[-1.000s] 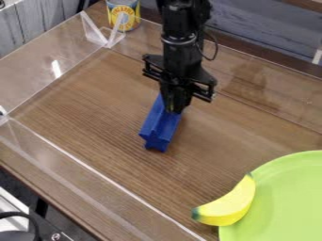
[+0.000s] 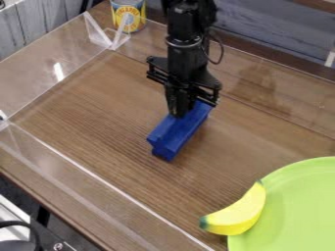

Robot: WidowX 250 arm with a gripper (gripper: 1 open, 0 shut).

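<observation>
A blue oblong block (image 2: 175, 136) lies on the wooden table at the middle of the view, slanting from upper right to lower left. The black gripper (image 2: 179, 106) is over the block's upper end, its fingertips low at or against the block. Whether anything is between the fingers is hard to tell, as the dark arm hides part of it.
A yellow banana (image 2: 238, 210) lies at the lower right on the edge of a green plate (image 2: 295, 221). A can (image 2: 127, 16) stands at the back left near clear plastic strips. The table's left and middle are mostly clear.
The blue block has turned, its upper end swinging to the right. The gripper has moved slightly left, staying over the block's upper end.
</observation>
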